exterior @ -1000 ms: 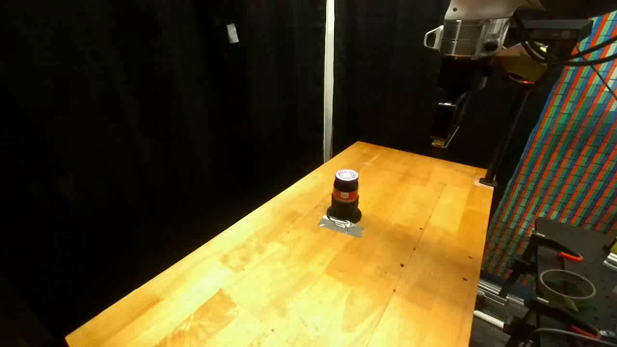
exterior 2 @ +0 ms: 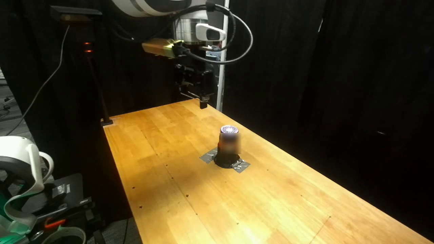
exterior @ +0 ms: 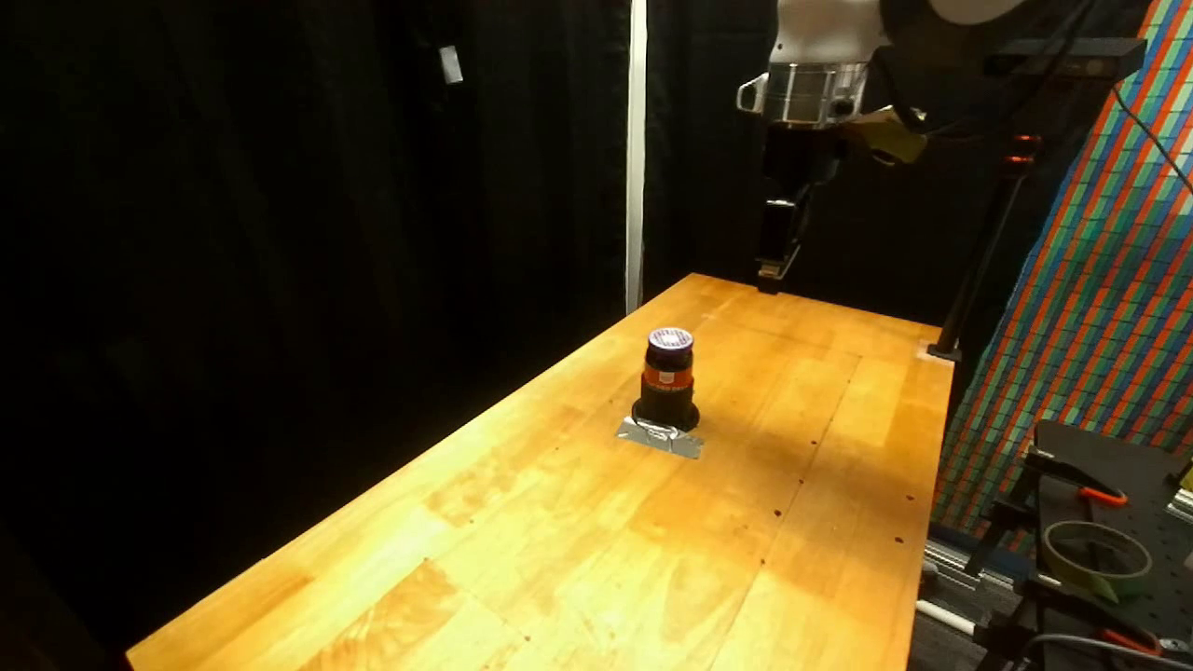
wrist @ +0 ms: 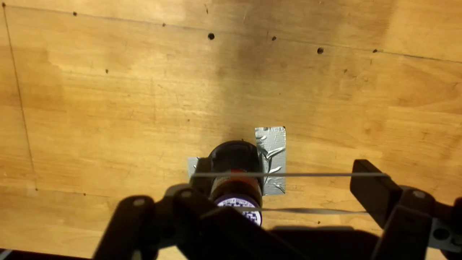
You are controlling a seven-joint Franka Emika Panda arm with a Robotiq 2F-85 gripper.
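Observation:
A dark bottle with an orange label (exterior: 667, 378) and a white patterned lid (exterior: 671, 337) stands upright in a black round base (exterior: 666, 412). Silver tape (wrist: 273, 158) fixes that base to the wooden table (exterior: 537, 503). My gripper is open, its fingers wide apart, with two thin pale bands stretched across the gap. In the wrist view the bottle's lid (wrist: 242, 208) shows beside the left finger, which partly hides it. Both exterior views show the gripper (exterior 2: 203, 104) pointing down, higher than the bottle and apart from it.
Most of the tabletop is bare. At a far corner stands a thin black post (exterior: 984, 246) carrying a camera-like bar. Beyond the table's side is a dark cart (exterior: 1118, 470) with clamps and a tape roll (exterior: 1096, 555). Black curtains hang behind.
In exterior view 1 the arm and gripper have shifted left, toward the bottle's side of the table, and sit slightly lower. The bottle and its base have stayed put.

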